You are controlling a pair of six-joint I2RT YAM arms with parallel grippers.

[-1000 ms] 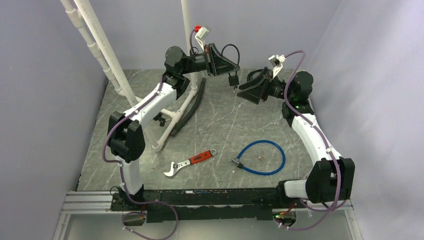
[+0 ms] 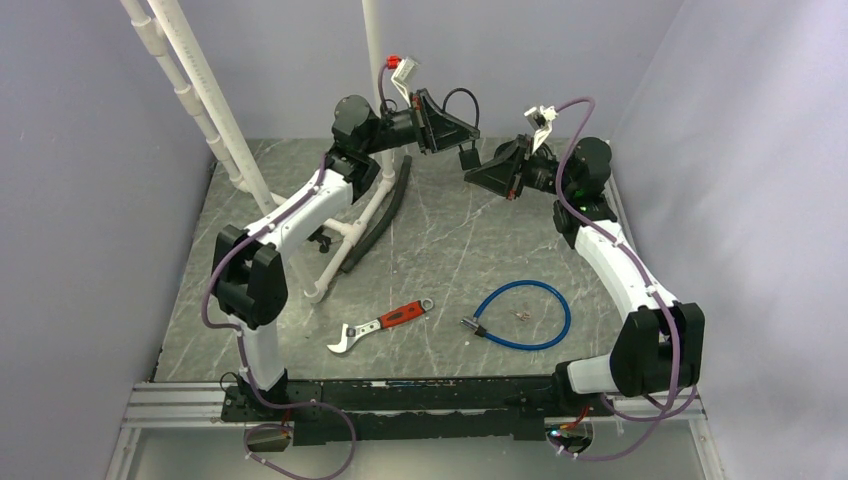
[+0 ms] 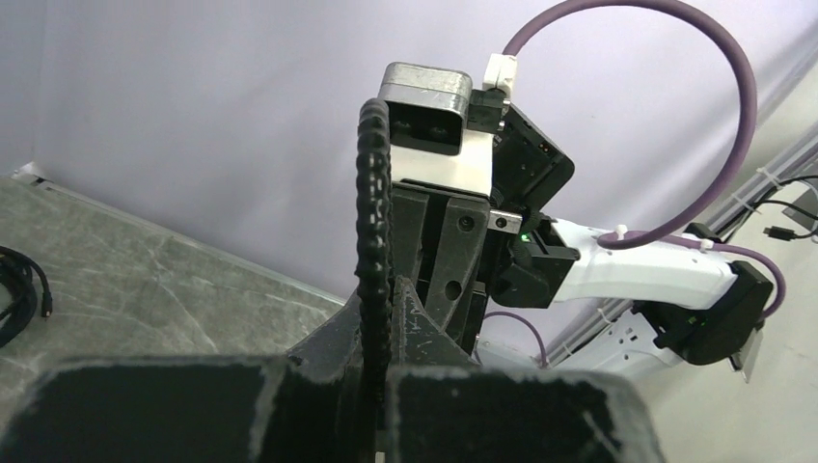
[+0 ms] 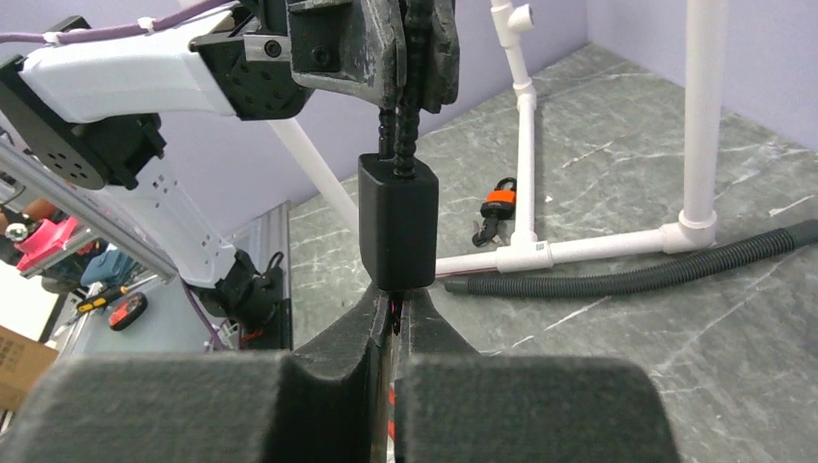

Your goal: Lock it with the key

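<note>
A black padlock with a black cable loop (image 2: 461, 93) hangs in the air, its block-shaped body (image 4: 397, 227) upright in the right wrist view. My left gripper (image 2: 476, 137) is shut on the loop, just above the body. The ribbed cable (image 3: 373, 183) rises between its fingers in the left wrist view. Right under the lock, my right gripper is shut, tips at or very near the underside. Whether a key sits between those tips is hidden; only a thin dark and pinkish sliver shows there.
A wrench with a red handle (image 2: 402, 314) and a blue cable lock (image 2: 565, 310) lie on the grey floor. White pipes (image 2: 385, 200) and a black corrugated hose (image 2: 380, 233) stand on the left. The centre floor is clear.
My right gripper has moved left and toward the back, closing the gap to the lock's underside. A small piece seen below the lock before is now covered. The left arm has barely moved.
</note>
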